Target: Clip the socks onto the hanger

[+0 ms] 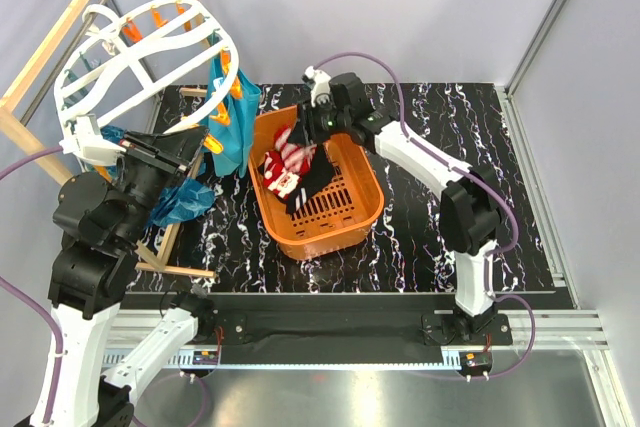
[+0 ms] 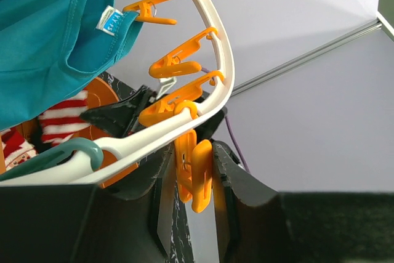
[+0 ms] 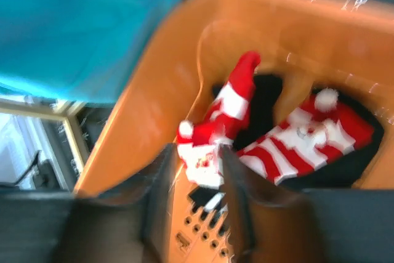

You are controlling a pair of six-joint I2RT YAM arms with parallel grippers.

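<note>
Two red-and-white striped socks (image 3: 306,145) lie crumpled in the orange basket (image 1: 372,194), with black cloth (image 3: 266,93) around and under them. Over the basket's back part, my right gripper is open, nothing between its fingers; the sock part (image 3: 203,163) seen through the gap lies below. The white hanger (image 1: 215,29) carries orange clips (image 2: 178,69). My left gripper is shut on one orange clip (image 2: 202,173) at the hanger's rim, and no sock shows in that clip.
A blue cloth bag (image 1: 232,125) hangs from the hanger, close to the basket's left side. Wooden bars (image 1: 55,27) hold up the hanger on the left. Free dark tabletop (image 1: 430,232) lies right of the basket.
</note>
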